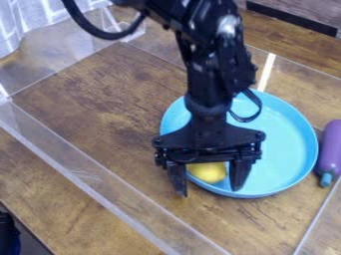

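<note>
The black gripper is lowered into a light blue bowl, its open fingers on either side of a yellow object. The gripper body hides part of the yellow object's top, and whether the fingers touch it cannot be told.
A purple eggplant-like object lies just right of the bowl. Clear plastic edging runs along the left and lower part of the wooden table, whose left area is bare.
</note>
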